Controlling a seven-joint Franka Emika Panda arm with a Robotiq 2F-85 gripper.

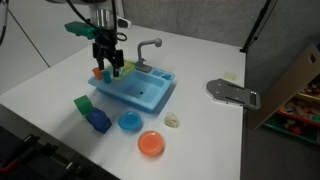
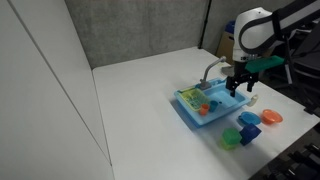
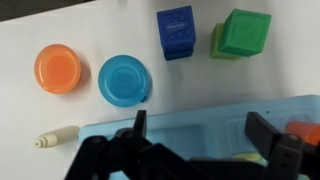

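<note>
My gripper [image 1: 108, 67] hangs over the left part of the blue toy sink [image 1: 150, 95]. Its two dark fingers stand wide apart in the wrist view, with only the sink's rim and basin showing between them. Close below it in exterior view 1 are an orange cup [image 1: 98, 73] and a teal cup [image 1: 107, 77]; whether the fingers touch either cannot be told. A yellow-green rack [image 1: 122, 70] and a grey faucet [image 1: 148, 45] are at the sink's back. In the wrist view the orange cup [image 3: 303, 130] is partly hidden beside the right finger.
In front of the sink are a green block [image 1: 83, 105], a dark blue block [image 1: 99, 121], a blue dish [image 1: 130, 121] and an orange dish [image 1: 151, 143]. A cream item [image 1: 171, 120] lies right of them. Beyond a grey tray [image 1: 232, 94], the right table is mostly clear.
</note>
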